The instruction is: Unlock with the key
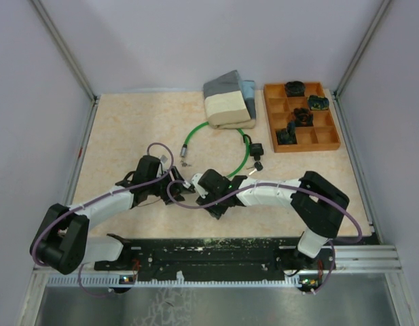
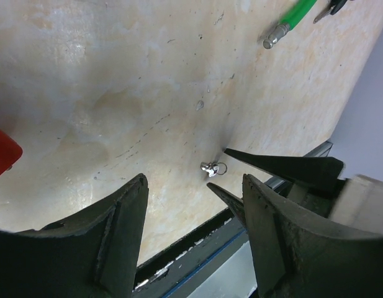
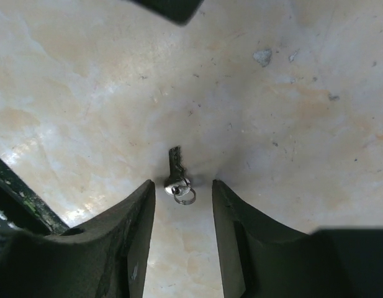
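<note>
A small silver key with a ring [image 3: 177,186] lies on the table, just beyond the open fingertips of my right gripper in the right wrist view; the left wrist view shows the key [image 2: 211,168] beside dark fingertips of the right gripper. My left gripper stands with its fingers apart, nothing between them that I can see. From above, both grippers meet near the middle of the table, hiding the key. A green cable lock [image 1: 193,134] lies looped behind them, its metal end [image 2: 272,38] near another key.
An orange compartment tray [image 1: 311,142] with black items stands at the back right. A folded cloth [image 1: 226,102] lies at the back, and a black lock piece [image 1: 257,149] by the cable. A red object [image 2: 2,152] shows at the left wrist view's edge.
</note>
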